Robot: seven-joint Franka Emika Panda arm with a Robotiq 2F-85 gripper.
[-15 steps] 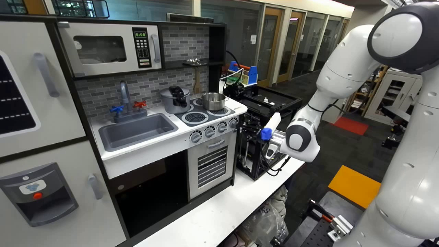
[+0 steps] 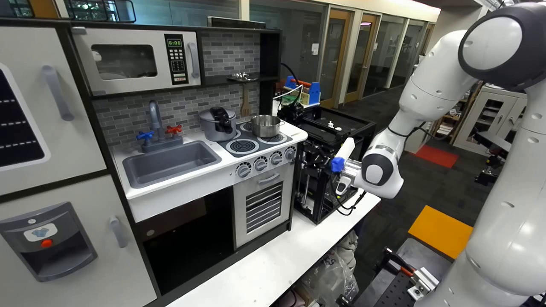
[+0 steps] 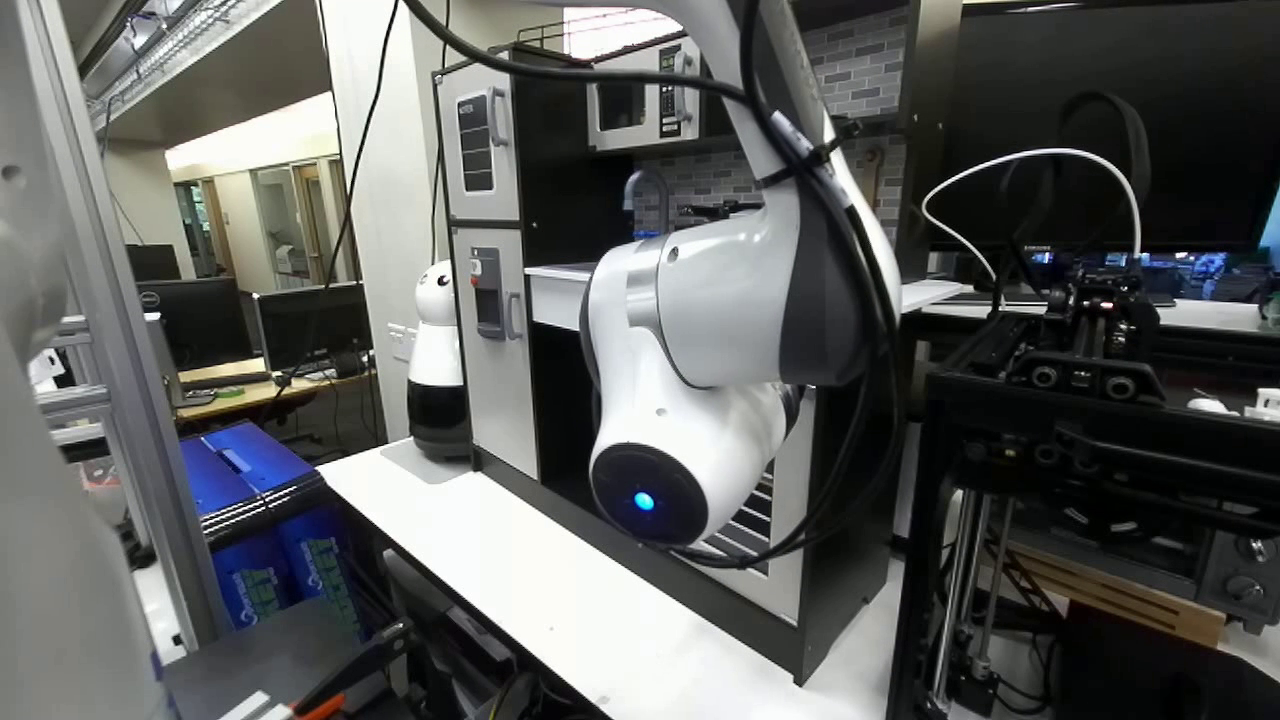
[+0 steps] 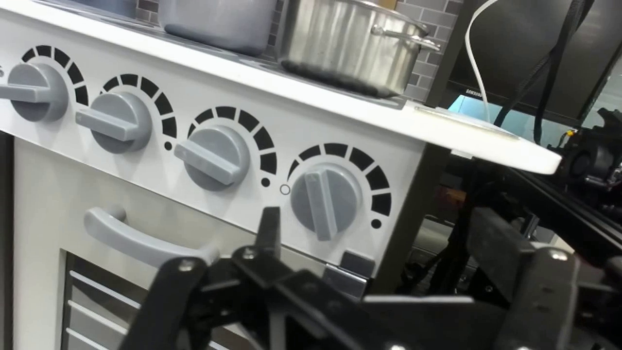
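Note:
My gripper stands open in the wrist view, its black fingers wide apart with nothing between them. Ahead of it is the toy stove's front panel with a row of grey knobs. The rightmost knob (image 4: 325,201) has its bar close to upright, while the knob beside it (image 4: 211,158) and the others further left have theirs nearer to level. None of the knobs is touched. A steel pot (image 2: 266,125) and a grey lidded pot (image 2: 218,123) sit on the stovetop. In exterior view 2 the arm hides my fingers.
Right of the stove stands a black-framed machine (image 2: 327,128), close to my gripper. Below the knobs is the oven door handle (image 4: 146,240). A grey sink (image 2: 171,163) lies left of the burners. The white table (image 2: 256,271) in front of the kitchen is mostly clear.
In exterior view 1, my wrist and hand have shifted slightly to the right, away from the stove front. The pots have stayed in place.

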